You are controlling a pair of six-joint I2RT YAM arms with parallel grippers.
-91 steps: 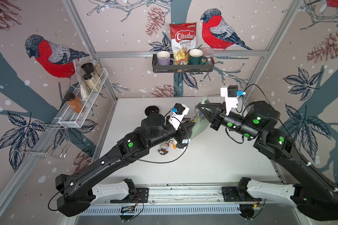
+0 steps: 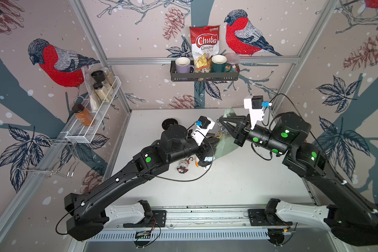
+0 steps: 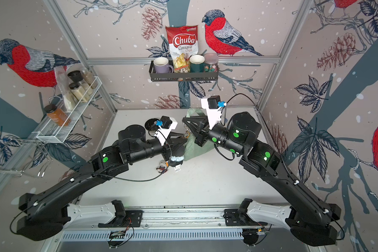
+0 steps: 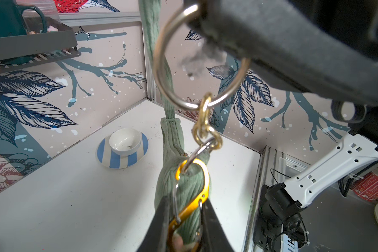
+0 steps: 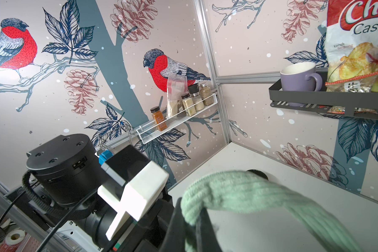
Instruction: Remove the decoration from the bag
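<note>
The green corduroy bag (image 2: 227,147) hangs between my two arms, its lower part resting low over the table. My right gripper is shut with the bag's strap (image 5: 239,189) between its fingers. Beside its fingers, a large metal ring (image 4: 160,58) carries short gold links (image 4: 205,126) leading down to a yellow carabiner (image 4: 203,184). My left gripper has its fingers on either side of that clip; whether they press on it is unclear. A small plush figure (image 2: 182,166) shows below the left gripper, partly hidden along with a dark object (image 3: 177,160).
A white bowl (image 4: 125,140) sits on a striped saucer (image 4: 109,156) on the table. Mugs and chips stand on the back shelf (image 2: 204,77); jars fill the left wire rack (image 2: 84,133). The front table is clear.
Both arms have barely moved; the right gripper has shifted slightly left, and the left arm slightly right. The clip stays at the left fingers.
</note>
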